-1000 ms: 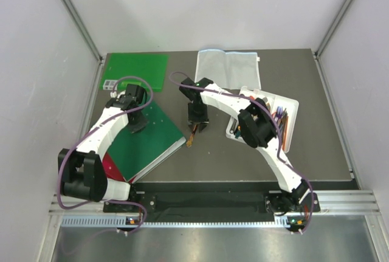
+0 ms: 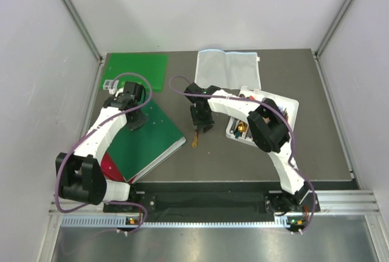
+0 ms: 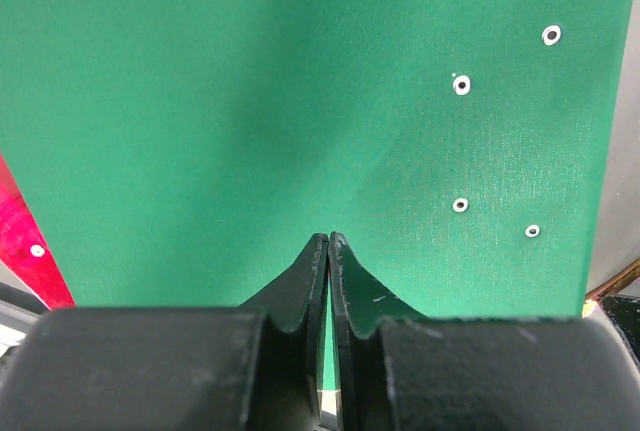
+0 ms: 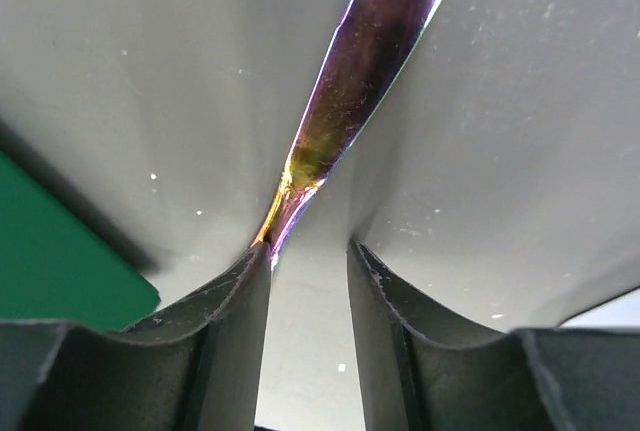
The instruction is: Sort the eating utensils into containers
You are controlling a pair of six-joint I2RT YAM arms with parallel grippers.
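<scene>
A shiny, iridescent utensil (image 4: 350,91) lies on the grey table in the right wrist view, its narrow neck against the inner side of the left-hand finger. My right gripper has its fingers apart; bare table shows between the utensil and the other finger. From above, the utensil's golden end (image 2: 194,140) sticks out below the right gripper (image 2: 200,129). Over the dark green folder (image 3: 300,131), my left gripper has its tips together, nothing visible between them. At right, the white tray (image 2: 292,103) holds several utensils, partly covered by the right arm.
A bright green sheet (image 2: 143,67) lies at the back left, a clear white pouch (image 2: 228,67) at the back middle. Something red (image 2: 110,168) shows under the folder's left edge. The table (image 2: 228,165) is clear in front of the tray.
The right gripper has shifted right, and the utensil's visible end has moved right. The left arm has hardly moved.
</scene>
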